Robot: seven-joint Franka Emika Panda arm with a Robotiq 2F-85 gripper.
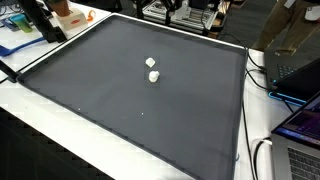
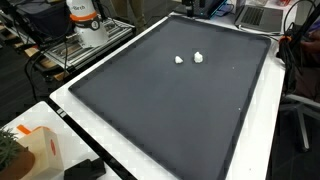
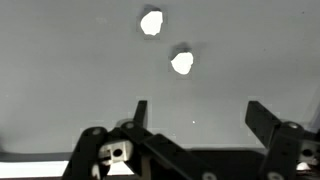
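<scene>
Two small white objects lie apart on the dark grey board [image 1: 120, 105]. The nearer white piece [image 1: 154, 76] and the farther white piece [image 1: 150, 61] show in exterior view 1; what they are is too small to tell. In the wrist view one white piece [image 3: 182, 63] sits just above the middle and the other white piece [image 3: 152, 22] higher and to the left. My gripper is open, its fingers wide apart with only bare board between them. Both pieces are clear of the fingers. At the board's far edge, the gripper is mostly cut off in exterior view 1.
A laptop [image 1: 298, 125] and a black cable [image 1: 256, 150] lie along the right side. Several items, including an orange-and-white box [image 2: 42, 145], stand beyond the board's edges. Most of the board is free.
</scene>
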